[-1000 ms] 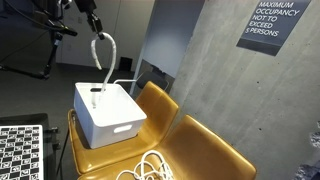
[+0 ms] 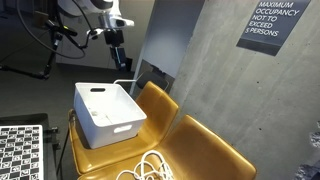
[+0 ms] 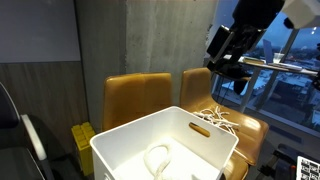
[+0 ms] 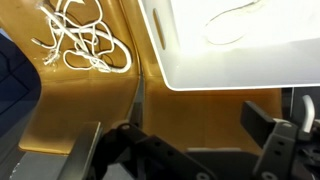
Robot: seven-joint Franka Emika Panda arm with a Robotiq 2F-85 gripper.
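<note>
My gripper stands open, its fingers wide apart with nothing between them. In exterior view 1 the gripper [image 2: 118,58] hangs well above the white box [image 2: 103,128], which rests on a tan chair seat. A white cord [image 3: 157,160] lies curled on the floor of the box [image 3: 120,145] in exterior view 2. More white cord [image 4: 85,38] is heaped in loose loops on the neighbouring seat, outside the box. Exterior view 1 also shows this loose cord [image 2: 148,166] near its lower edge.
Tan chairs [image 2: 205,150] stand in a row along the grey wall [image 2: 220,90]. A checkered board [image 2: 20,155] is at the lower left. Something yellow [image 3: 83,140] stands behind the box. Clear air lies between gripper and box.
One second ago a white cord hung from my gripper into the box. A second ago the gripper still held it. The gripper has since moved right and lower.
</note>
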